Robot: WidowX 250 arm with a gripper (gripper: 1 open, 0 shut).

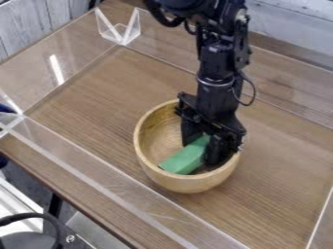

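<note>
A tan bowl [154, 148] stands on the wooden table, right of centre in the camera view. Inside it lies a green block [182, 160], partly covered by the black gripper [205, 146], which reaches down from above into the bowl's right part. The fingers are dark and crowded together, apparently closed round the green block, though their tips are hard to make out.
Bare wooden table [92, 97] spreads to the left and right of the bowl. A clear plastic piece [117, 27] sits at the back left. Clear strips run along the left front edge, and a black cable lies at the bottom left.
</note>
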